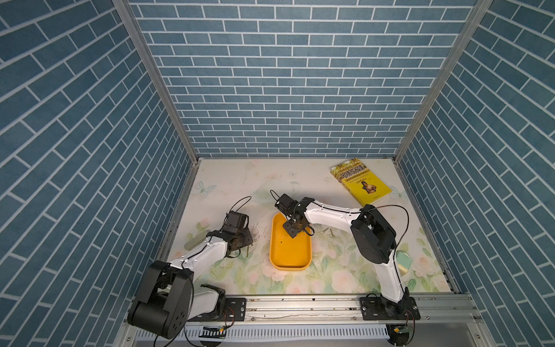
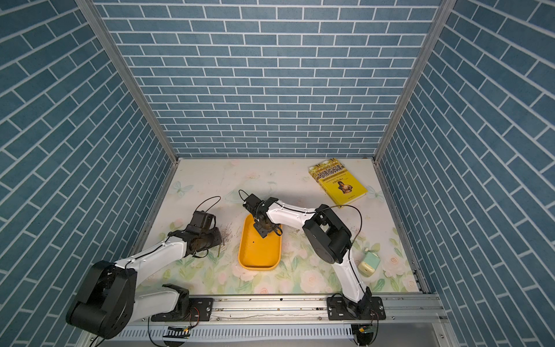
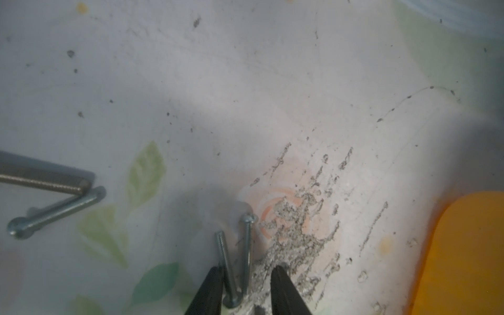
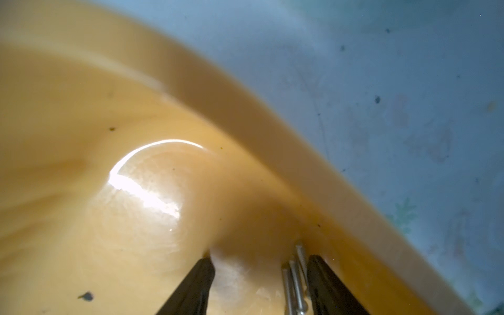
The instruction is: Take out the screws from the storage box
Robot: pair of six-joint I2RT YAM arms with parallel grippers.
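Note:
The orange storage box [image 1: 290, 254] stands mid-table, and my right gripper [image 1: 291, 230] reaches into its far end. In the right wrist view the right gripper is open, and several thin screws [image 4: 295, 281] lie on the box floor beside its right finger. My left gripper is part open, low over the table left of the box. Two screws [image 3: 247, 252] lie on the table around its fingertips; whether they touch is unclear. Farther left in the left wrist view a thick bolt [image 3: 42, 177] lies against a shorter screw [image 3: 57, 211].
A yellow book [image 1: 364, 182] lies at the back right, and a small green-and-cream object [image 2: 369, 263] sits at the front right. Grey scuff marks cover the table between the left gripper and the box. The back left of the table is clear.

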